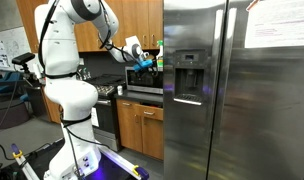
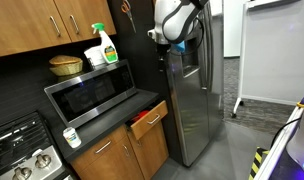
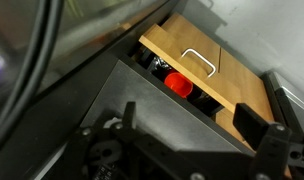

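Observation:
My gripper stands open in the wrist view, its dark fingers wide apart with nothing between them. It hangs high beside the fridge, well above a drawer [image 2: 149, 123] that is pulled partly out under the counter. Inside the drawer lies a round red object [image 3: 179, 84], and further dark contents are hard to make out. The drawer's wooden front carries a pale handle [image 3: 199, 62]. In exterior view 1 the gripper [image 1: 152, 66] is small, near the fridge's left edge, and its fingers are hard to tell apart.
The steel fridge [image 1: 187, 125] stands close beside the arm. A microwave [image 2: 95, 98] rests on the counter, with a basket [image 2: 65, 66] and a green-and-white spray bottle [image 2: 105, 43] above it. A white can [image 2: 71, 137] stands near the stove [image 2: 24, 161]. Open floor lies before the cabinets.

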